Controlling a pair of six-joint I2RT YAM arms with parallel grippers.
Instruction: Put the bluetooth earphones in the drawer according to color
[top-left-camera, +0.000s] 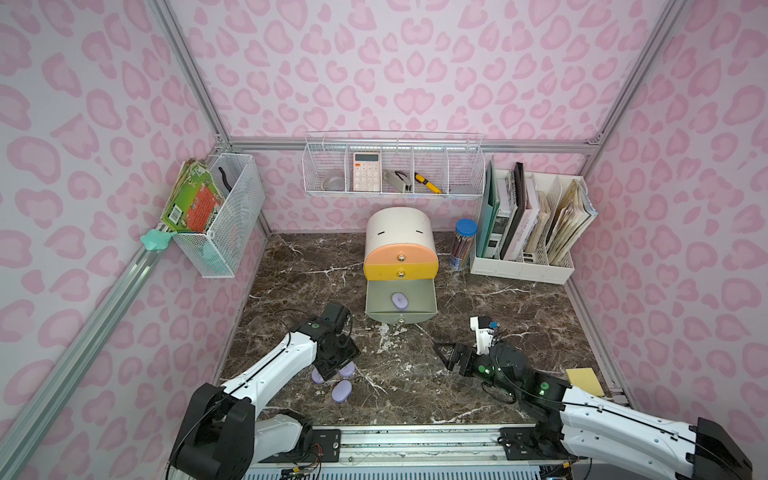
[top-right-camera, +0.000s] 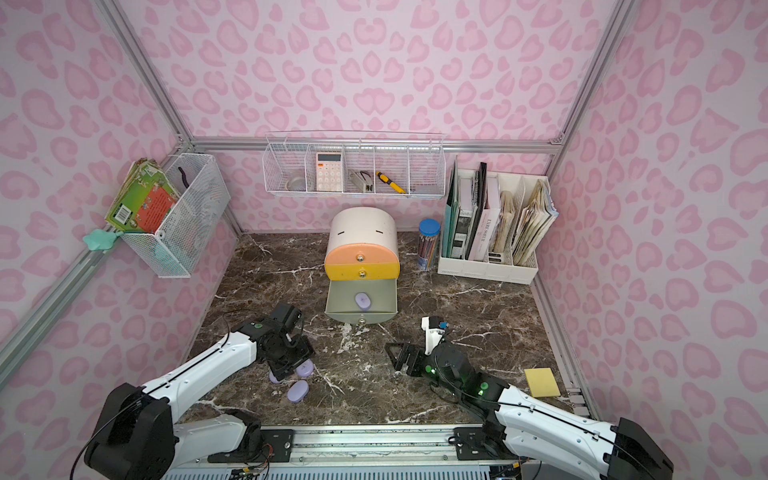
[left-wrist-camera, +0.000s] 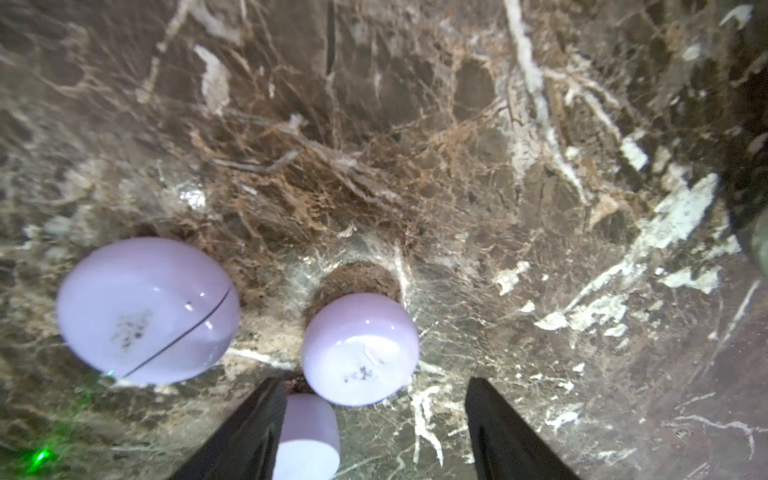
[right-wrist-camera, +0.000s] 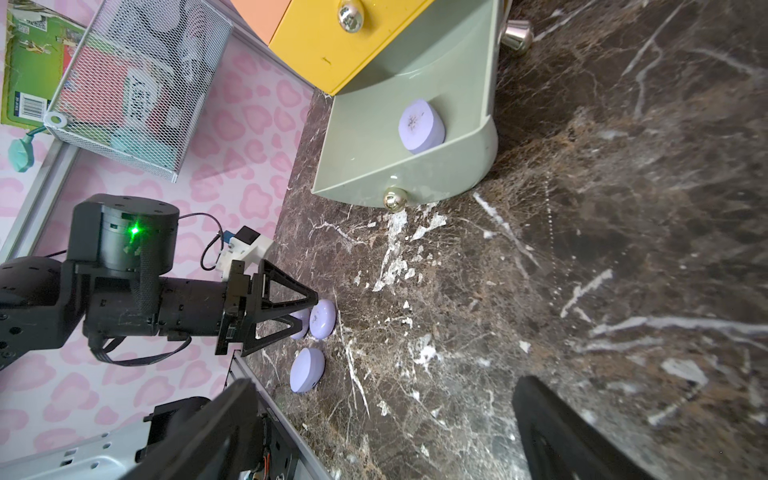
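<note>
Three purple earphone cases rest on the marble table at the left: one case lies at the mouth of my open left gripper, a second case is partly hidden by a finger, and a third case sits off to the side. My left gripper holds nothing. Another purple case lies inside the pulled-out grey-green bottom drawer. Over bare table right of the drawer front, my right gripper stands open and empty.
Above the open drawer, the yellow drawer and orange drawer are closed. A blue-lidded jar and a white file rack stand to the right of the cabinet. A yellow pad lies near the right edge. The table's middle is clear.
</note>
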